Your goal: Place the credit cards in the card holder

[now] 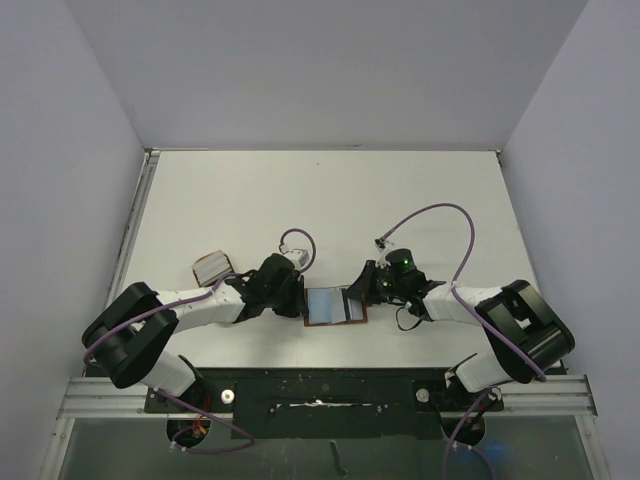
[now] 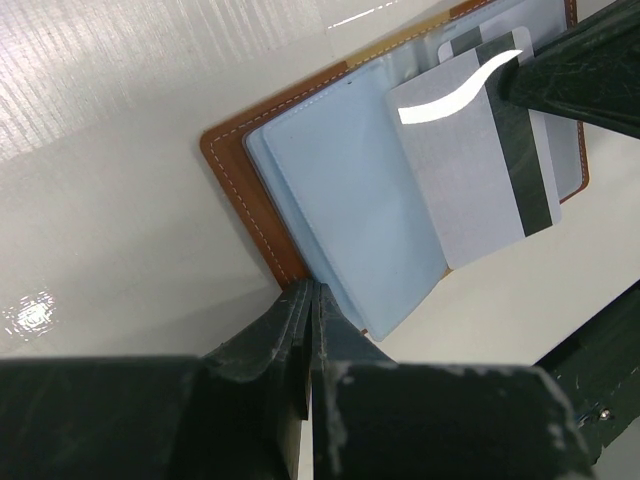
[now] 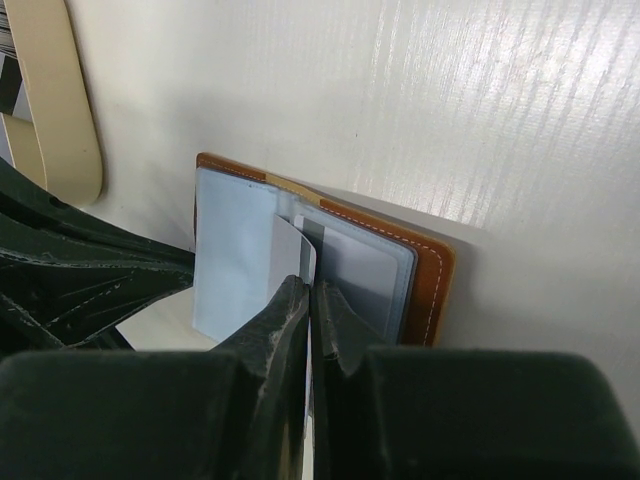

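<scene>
The open card holder (image 1: 325,305) lies near the table's front, brown leather with pale blue sleeves (image 2: 340,190). A grey card with a dark stripe sits on its right half; in the right wrist view a card edge (image 3: 285,250) stands at that spot. My left gripper is shut at the holder's left edge, with no card visible between its fingers. My right gripper is shut at the card's edge over the holder; whether anything thin is between its tips is unclear.
A beige box (image 1: 212,267) with cards stands at the left of the table, behind my left arm. The back half of the table is clear.
</scene>
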